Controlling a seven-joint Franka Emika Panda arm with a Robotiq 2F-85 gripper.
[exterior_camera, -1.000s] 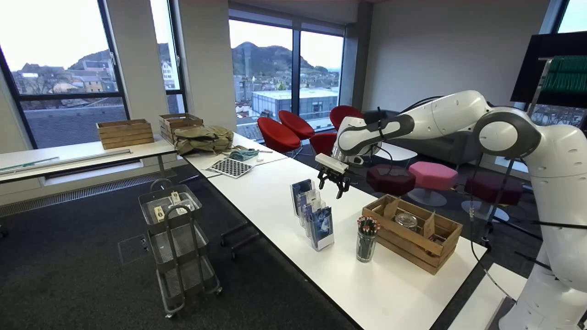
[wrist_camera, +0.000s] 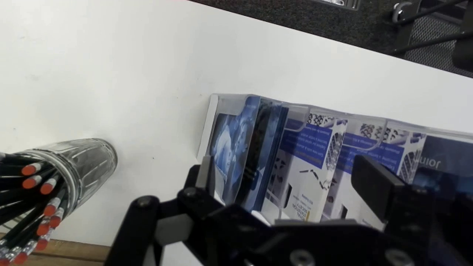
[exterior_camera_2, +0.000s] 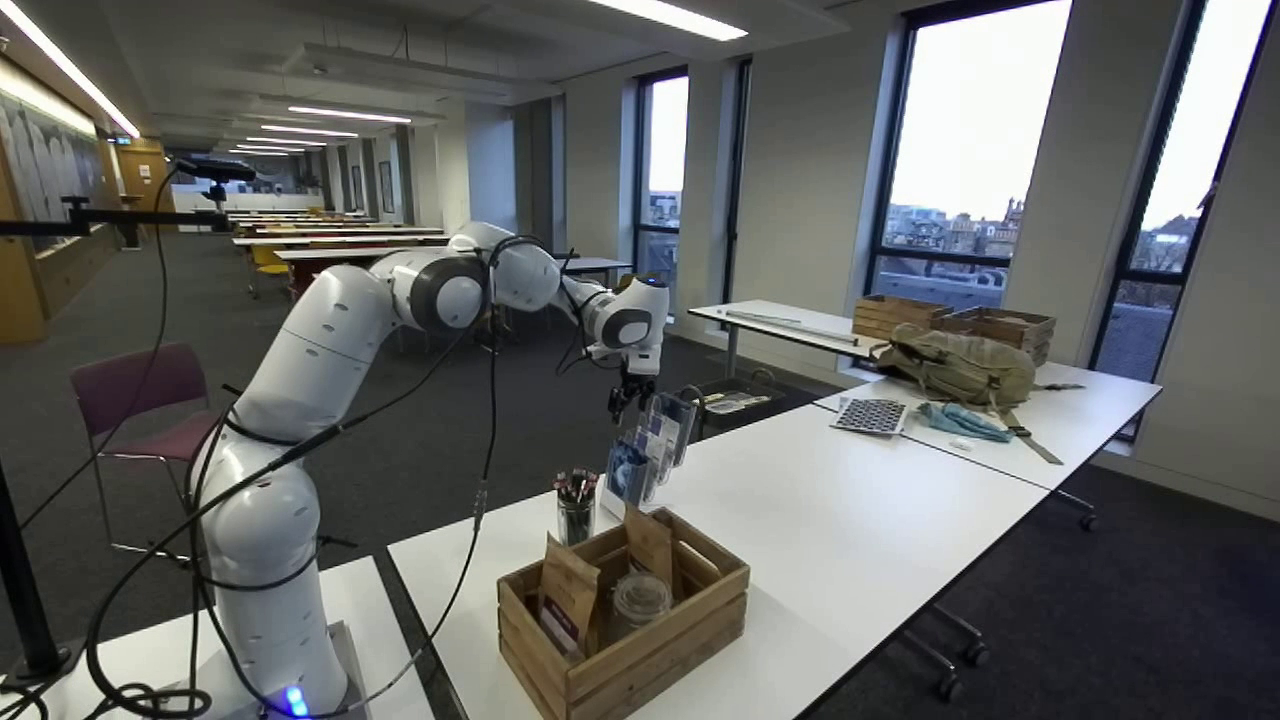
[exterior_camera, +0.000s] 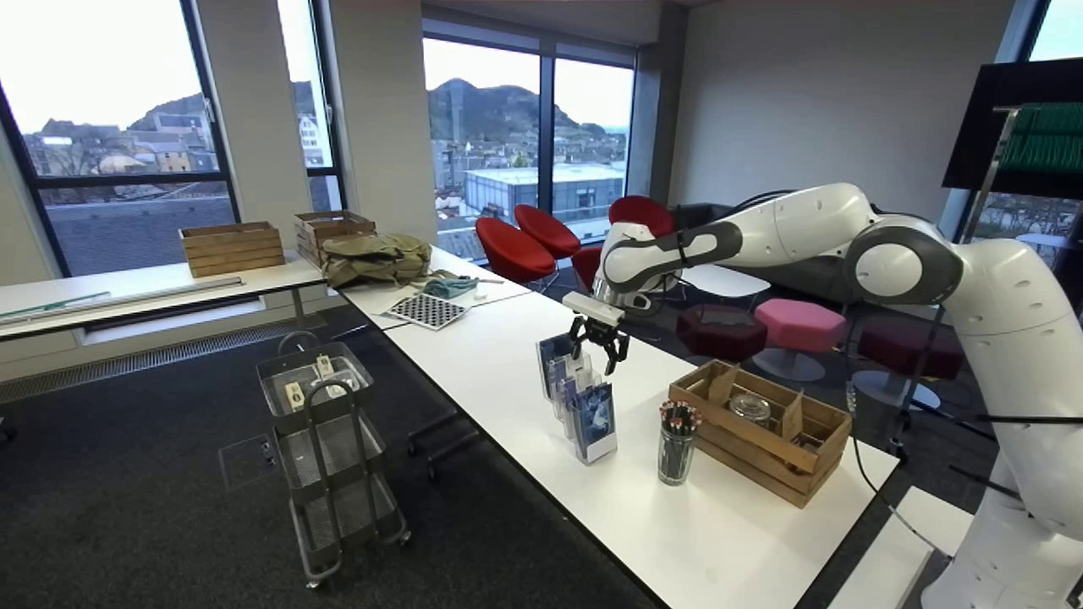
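Observation:
My gripper [exterior_camera: 596, 355] stands open over the back part of a clear leaflet holder [exterior_camera: 591, 452], nothing held between its fingers. In the wrist view the gripper spans the holder's middle. One fingertip [wrist_camera: 204, 173] shows by the end pocket of blue leaflets [wrist_camera: 230, 148]; the other [wrist_camera: 372, 186] is over the white-and-purple leaflets [wrist_camera: 306, 164]. How far the fingertips are above the leaflets is hard to judge. In exterior view 2 the holder [exterior_camera_2: 648, 446] is upright on the table, with the gripper [exterior_camera_2: 629, 402] close above it.
A glass of pencils [exterior_camera: 675, 457] stands near the holder. Beside it is a wooden crate [exterior_camera: 751, 458] with a jar [exterior_camera: 750, 408] and packets inside. A green bag [exterior_camera: 376, 259] lies at the table's far end. The white table [exterior_camera: 467, 350] between bag and holder is clear except for a checkered board and a blue cloth near the bag.
In exterior view 1 the gripper has moved left and slightly down, from beside the holder to over its back part. The holder, pencil glass and crate stay in place.

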